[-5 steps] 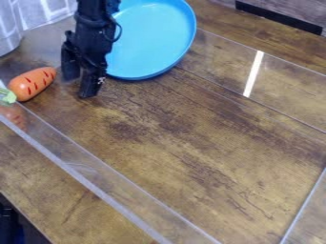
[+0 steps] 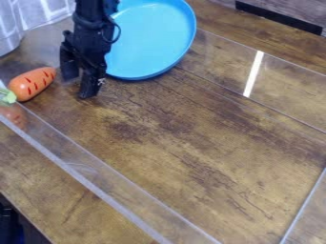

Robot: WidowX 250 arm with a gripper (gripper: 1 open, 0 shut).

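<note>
The black robot gripper (image 2: 82,76) points down at the top left, low over the wooden table (image 2: 192,152), right of an orange toy carrot (image 2: 30,83) with green top. A blue plate (image 2: 151,38) sits behind and right of the gripper. Whether the fingers hold anything is hard to tell at this size.
A grey cloth with a white check pattern (image 2: 7,19) is cut off at the top left corner. Clear strips cross the table at the lower left and right. The middle and right of the table are bare.
</note>
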